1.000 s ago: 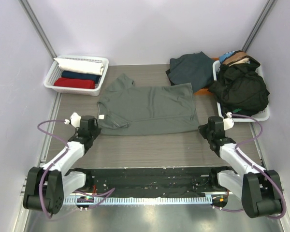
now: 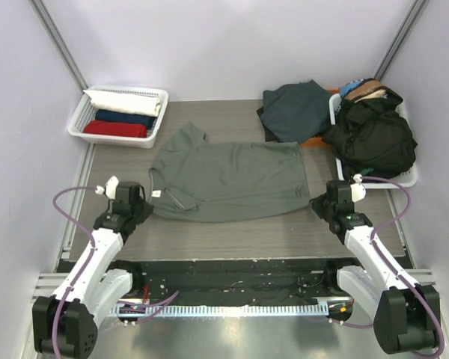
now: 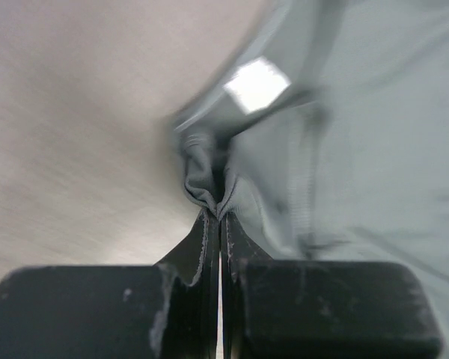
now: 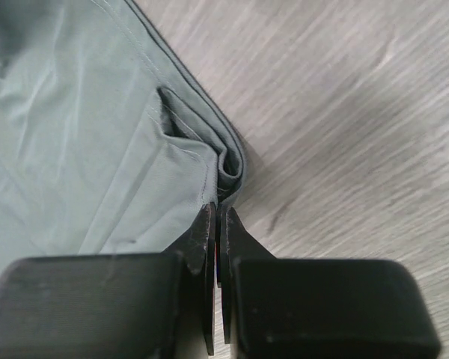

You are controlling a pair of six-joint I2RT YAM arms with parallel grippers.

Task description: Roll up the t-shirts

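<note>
A grey-green t-shirt (image 2: 232,172) is spread across the wooden table, its near edge folded and a white label (image 2: 156,194) showing on the left. At its near left corner my left gripper (image 2: 150,212) is shut on the cloth; in the left wrist view bunched fabric (image 3: 209,176) goes in between the fingertips. My right gripper (image 2: 312,203) is shut on the near right corner, where layered cloth (image 4: 228,168) runs into its fingertips. A sleeve (image 2: 188,136) reaches out at the far left.
At the back left a white basket (image 2: 76,122) holds white, navy and red rolled cloths. A dark folded garment (image 2: 296,111) lies at the back right, beside a basket heaped with dark clothes (image 2: 370,134). Bare table (image 2: 232,241) is free in front of the shirt.
A second ago both grippers held the shirt's near edge a little farther back. They have since come up and toward the front, and the shirt lies flatter, slightly nearer than one second ago.
</note>
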